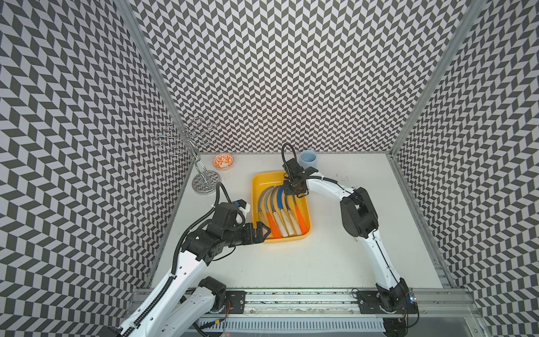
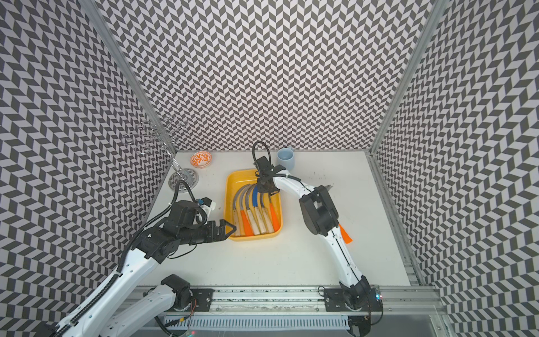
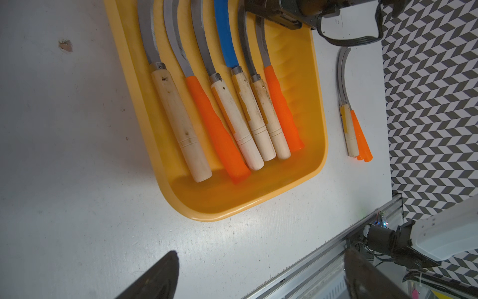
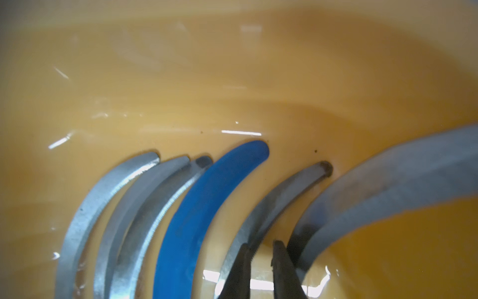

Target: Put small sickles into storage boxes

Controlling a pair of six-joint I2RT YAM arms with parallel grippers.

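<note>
A yellow box [image 3: 239, 201] holds several sickles side by side, with wooden [image 3: 181, 124] or orange [image 3: 216, 129] handles; one blade [image 4: 199, 214] is blue. My right gripper is down in the box among the blade tips, its fingertips a little apart beside the rightmost blade [image 4: 378, 184]; whether they touch it is unclear. My left gripper [image 2: 226, 230] hangs open over the box's near left corner. More sickles [image 3: 348, 129] lie on the table to the right, mostly hidden by the right arm in the top views.
A blue cup [image 1: 308, 158] stands behind the box, an orange patterned bowl [image 1: 223, 161] at the back left, beside a metal stand [image 1: 205, 182]. The front of the table is clear.
</note>
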